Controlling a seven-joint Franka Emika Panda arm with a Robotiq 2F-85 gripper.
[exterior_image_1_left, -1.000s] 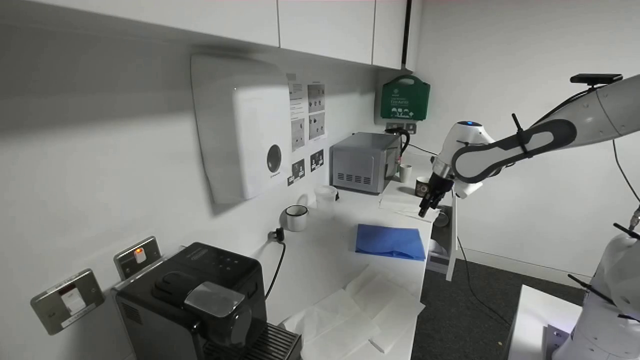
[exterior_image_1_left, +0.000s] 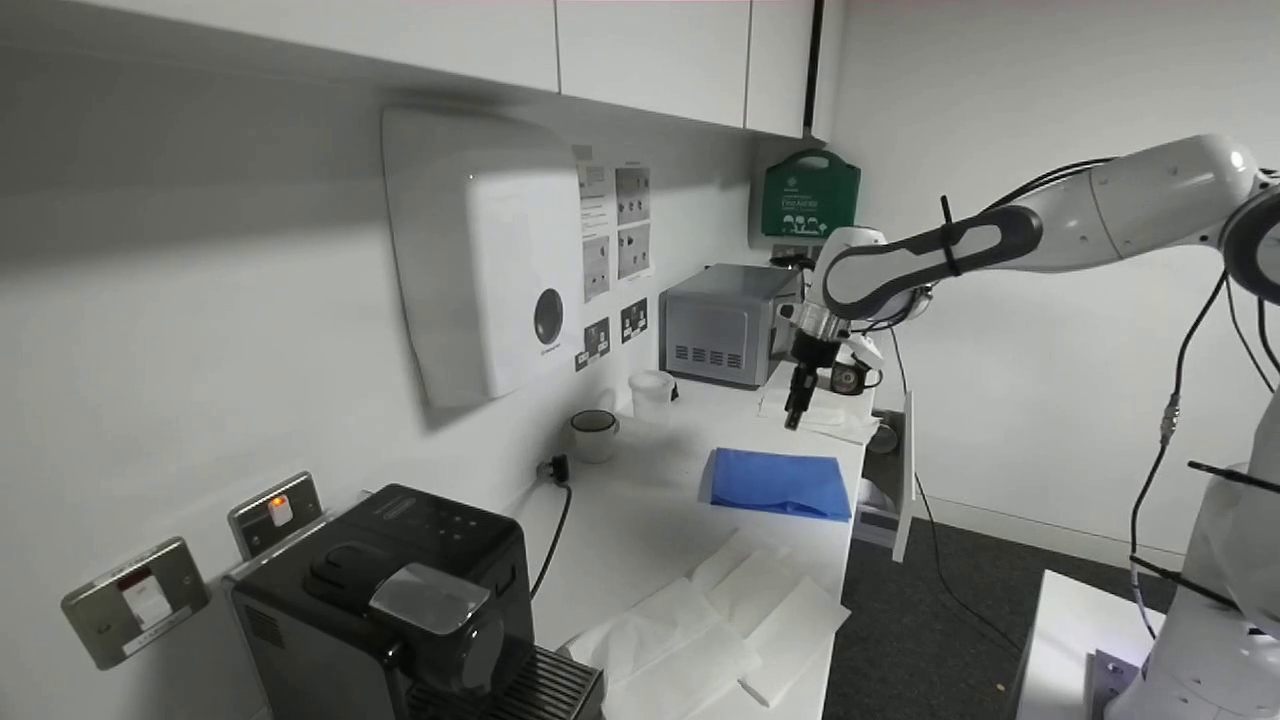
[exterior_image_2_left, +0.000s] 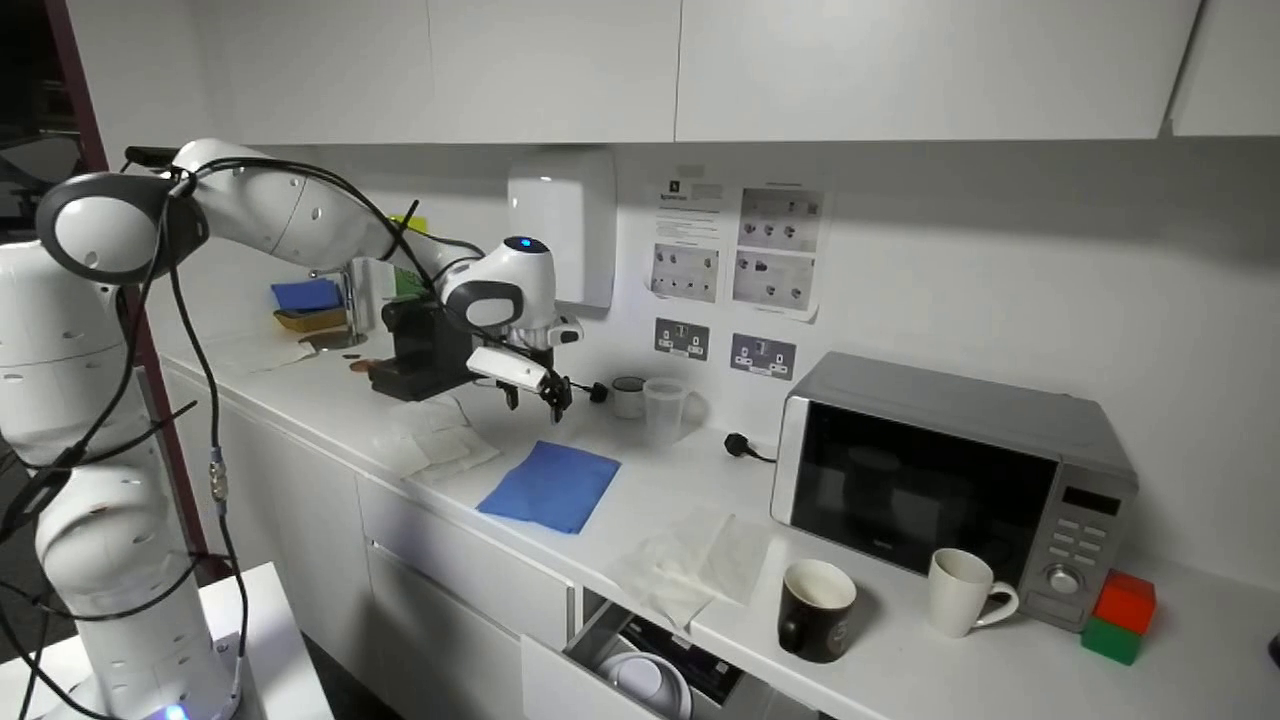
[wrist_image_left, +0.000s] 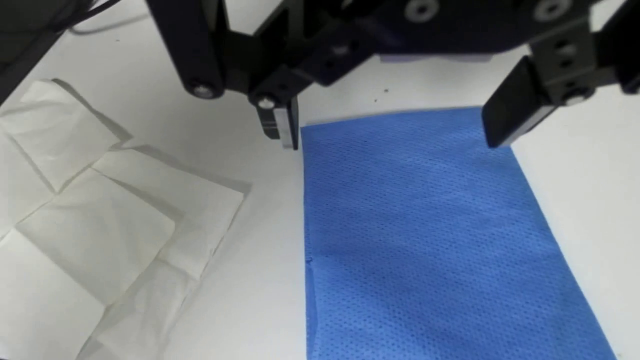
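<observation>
A folded blue cloth (exterior_image_2_left: 554, 485) lies flat on the white counter; it fills the lower right of the wrist view. Above its far edge hangs my gripper, open, with its two fingertips wide apart and nothing between them. In exterior view 1 the gripper (exterior_image_1_left: 794, 420) is over the counter behind the blue cloth (exterior_image_1_left: 780, 482), clear of the surface. White paper sheets (wrist_image_left: 102, 234) are spread to the left of the cloth in the wrist view.
An enamel mug (exterior_image_2_left: 627, 396) and a clear plastic cup (exterior_image_2_left: 663, 410) stand by the wall. The microwave (exterior_image_2_left: 924, 462), a black mug (exterior_image_2_left: 817, 610), a white mug (exterior_image_2_left: 963, 593) and stacked blocks (exterior_image_2_left: 1123, 602) occupy the right. A drawer (exterior_image_2_left: 576, 686) hangs open below the counter. The coffee machine (exterior_image_1_left: 414, 600) stands near exterior view 1.
My arm has swung inward over the counter, from its front edge toward the wall, and now hides part of the microwave side. The cloth and papers have not moved.
</observation>
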